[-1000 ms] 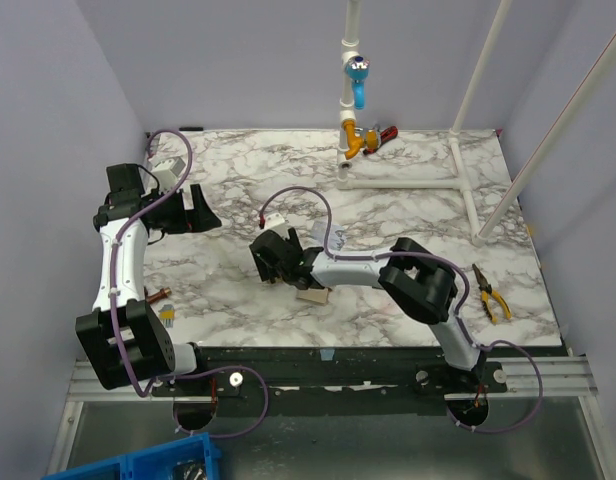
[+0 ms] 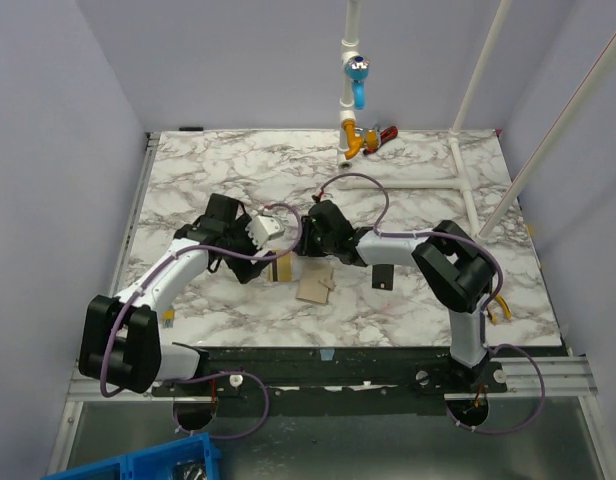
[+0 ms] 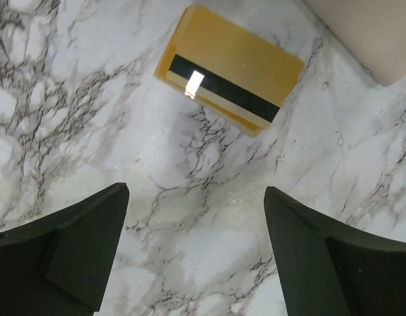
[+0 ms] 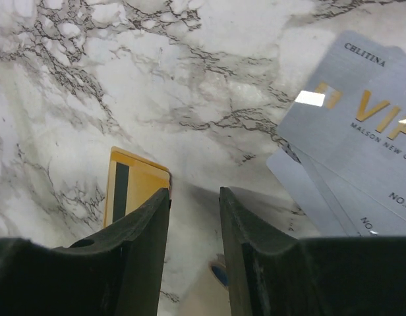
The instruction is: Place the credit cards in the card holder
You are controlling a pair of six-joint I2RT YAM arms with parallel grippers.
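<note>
A gold card [image 3: 229, 69] with a black stripe lies on the marble, ahead of my left gripper, which is open and empty. In the right wrist view the gold card [image 4: 138, 184] lies left of my right gripper. That gripper is nearly shut; whether anything is between its fingers is hard to tell. Silver VIP cards [image 4: 358, 125] lie overlapping at the right of that view. A tan object [image 2: 313, 290], possibly the card holder, lies near the middle.
A small black object [image 2: 382, 277] lies right of the cards. White pipes with valves [image 2: 408, 183] stand at the back, yellow-handled pliers [image 2: 498, 305] at the right. The back left is clear.
My left gripper has come from the upper left toward the gold card. My right gripper has moved rightward off the gold card, which is now uncovered.
</note>
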